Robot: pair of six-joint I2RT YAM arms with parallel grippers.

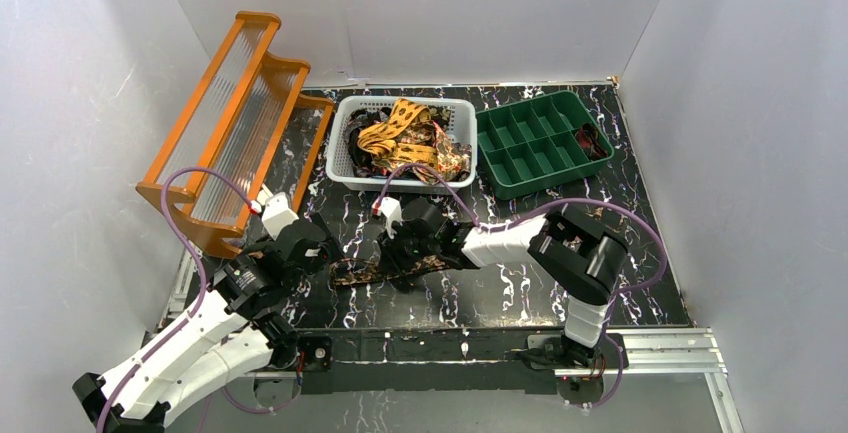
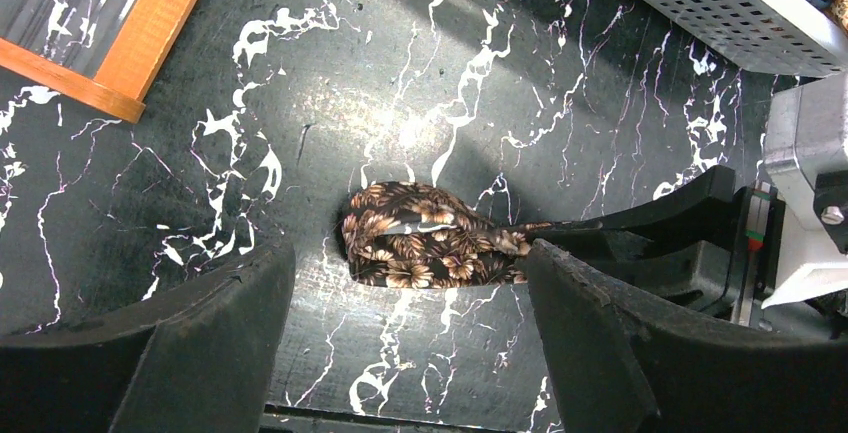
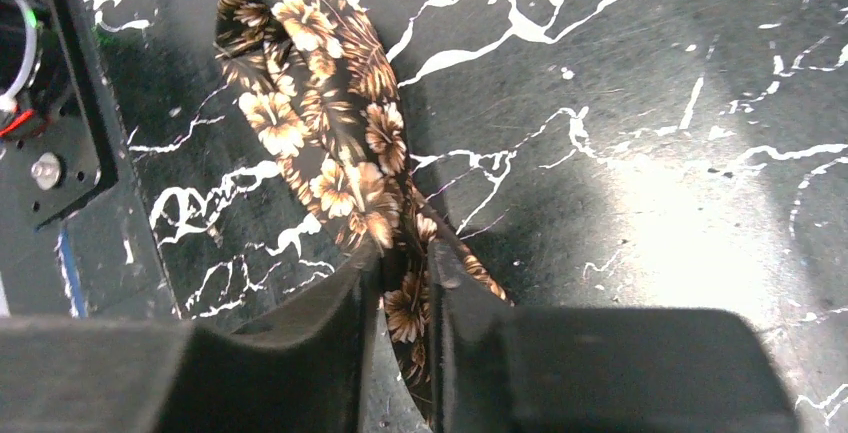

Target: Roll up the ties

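Note:
A dark tie with a brown and cream floral print lies on the black marbled table, its left end folded back into a loose loop. Over that end, my left gripper stands open, its fingers well apart and the fold in the gap between them, untouched. My right gripper is down at the tie just right of the loop. A narrow, bunched part of the tie runs between its close-set fingers; whether they pinch it is unclear. In the top view, the right arm covers much of the tie.
Behind the tie stands a white basket of loose ties. To its right is a green divided tray with a dark red item in one compartment. A wooden rack stands at the left. The table's front right is clear.

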